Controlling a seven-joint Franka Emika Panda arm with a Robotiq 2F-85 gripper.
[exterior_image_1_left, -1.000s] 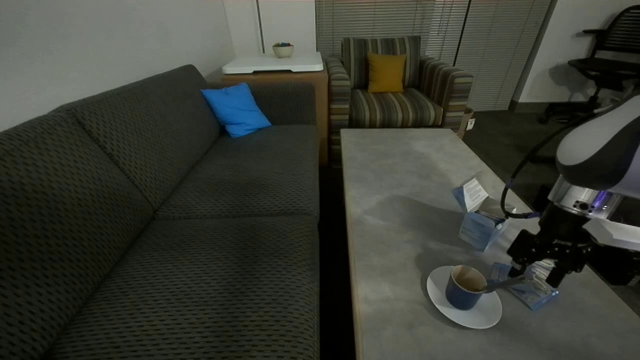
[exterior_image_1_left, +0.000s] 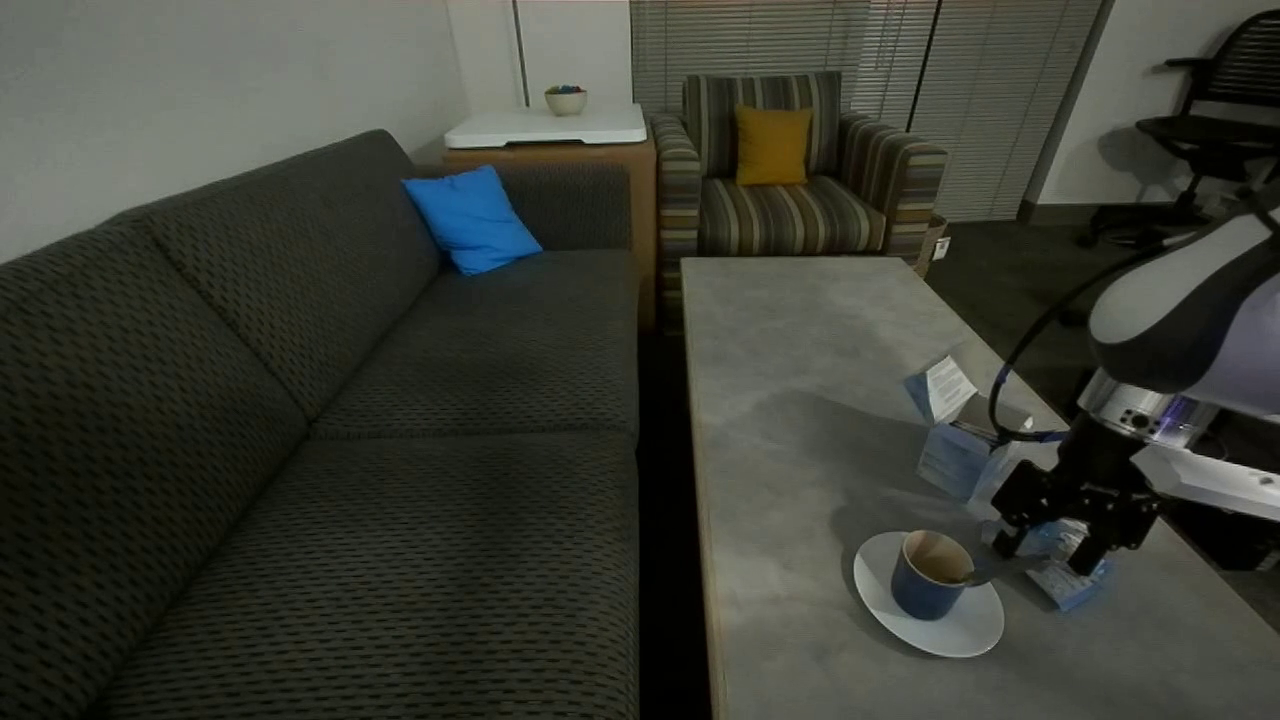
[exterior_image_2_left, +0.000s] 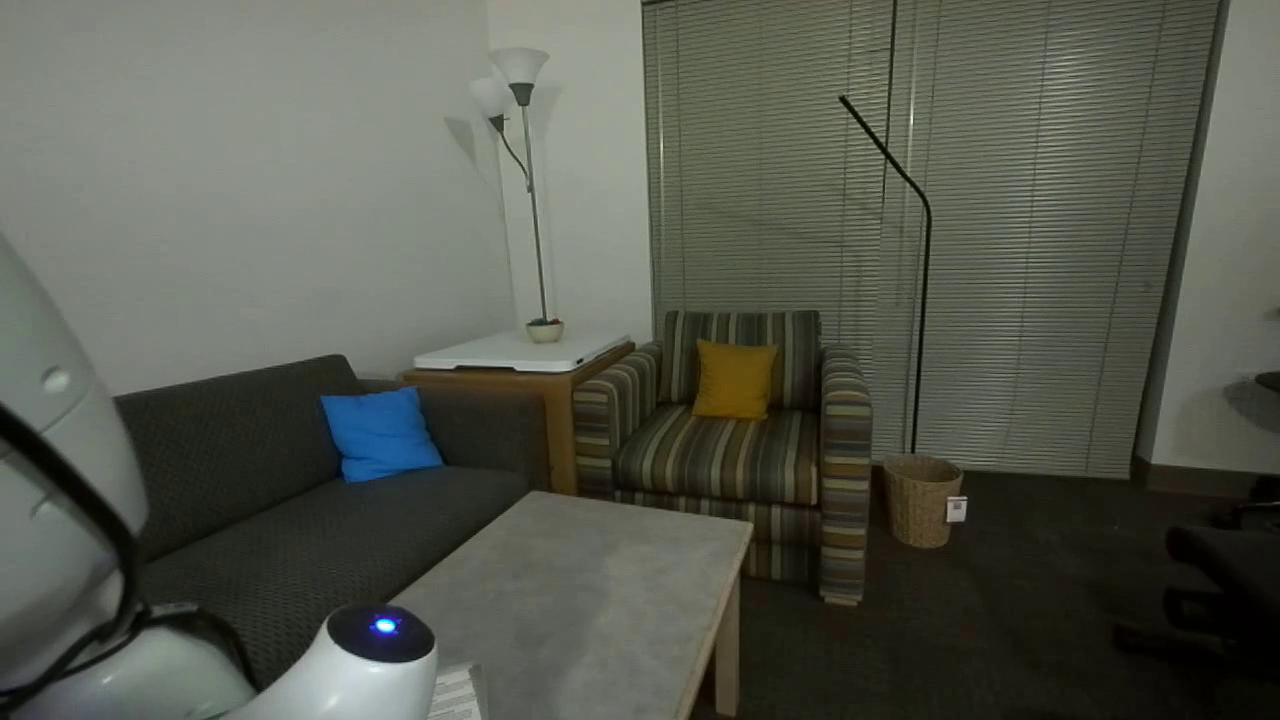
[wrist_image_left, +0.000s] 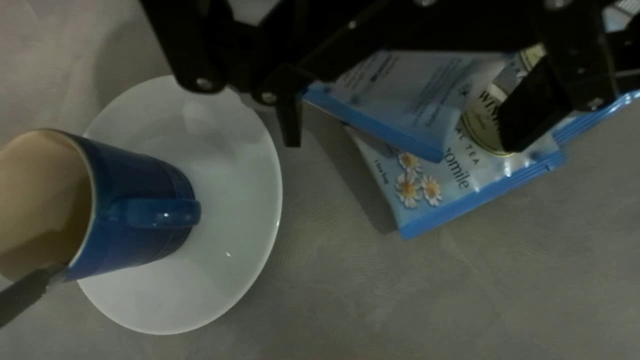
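My gripper (exterior_image_1_left: 1047, 550) is over the table's right side, fingers spread wide. In the wrist view, the gripper has its two black fingers apart above blue-and-white chamomile tea packets (wrist_image_left: 459, 171). One packet (wrist_image_left: 414, 102) lies tilted across another, between the fingers as seen from above but not pinched. To the left stands a blue cup (wrist_image_left: 141, 207) on a white saucer (wrist_image_left: 240, 252), its handle facing the camera. Brown liquid shows inside, and a dark spoon handle (wrist_image_left: 27, 294) leans over the cup's rim.
An opened blue tea box (exterior_image_1_left: 956, 462) stands behind the gripper on the grey table (exterior_image_1_left: 780, 348). The table's far end is clear. A dark sofa (exterior_image_1_left: 480, 504) runs along the left, and a striped armchair (exterior_image_1_left: 780, 216) stands beyond the table.
My gripper has shifted left, toward the cup, and stays open. The tea packets beneath it look slightly displaced. Cup and saucer have stayed put.
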